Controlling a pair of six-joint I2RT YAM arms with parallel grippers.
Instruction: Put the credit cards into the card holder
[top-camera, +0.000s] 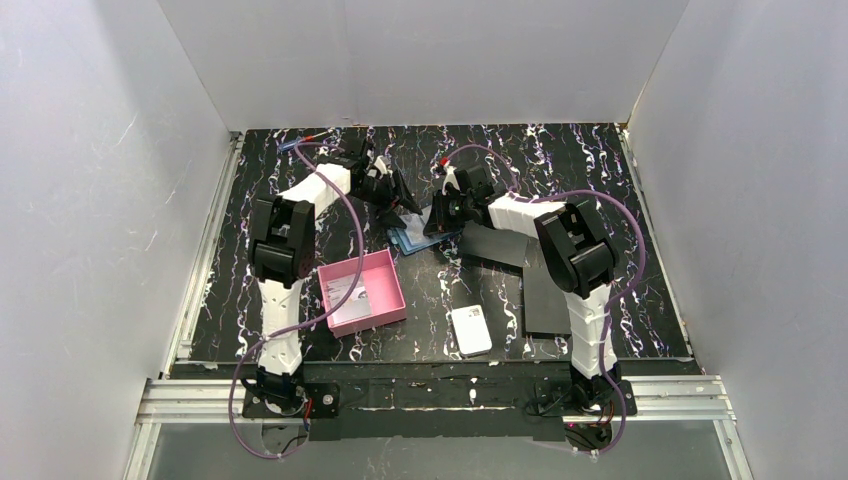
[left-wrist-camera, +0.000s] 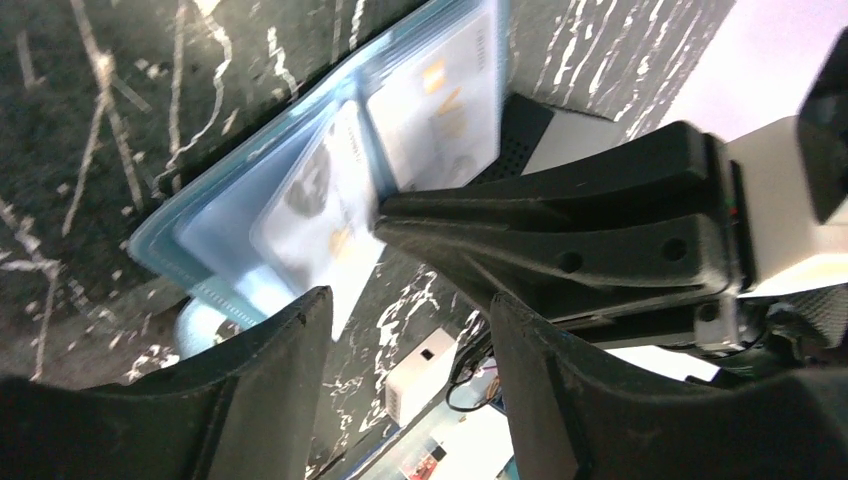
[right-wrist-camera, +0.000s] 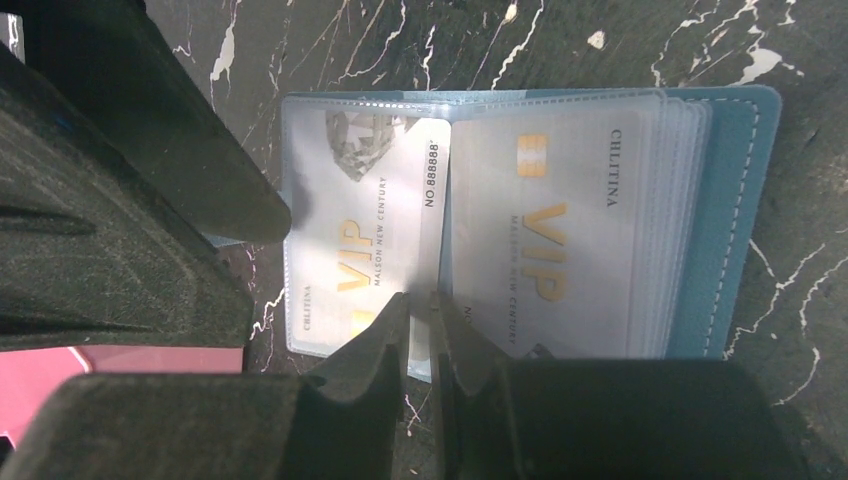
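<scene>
The blue card holder (right-wrist-camera: 738, 200) lies spread on the dark marbled table, clear sleeves uppermost. A VIP card (right-wrist-camera: 405, 215) shows on its left side, a second VIP card (right-wrist-camera: 590, 230) on its right. My right gripper points down at the fold between them, its fingertips (right-wrist-camera: 447, 315) parted by a narrow gap where no held card shows. From the left comes my left gripper, fingers well apart and empty, close to the holder's left edge. In the top view both grippers cover part of the holder (top-camera: 422, 243).
A pink box (top-camera: 390, 308) with a pale card (top-camera: 350, 300) inside stands front left. A white case (top-camera: 471, 331) lies front centre. Flat dark panels (top-camera: 545, 305) lie at the right, and a pen-like item (top-camera: 303, 140) lies back left.
</scene>
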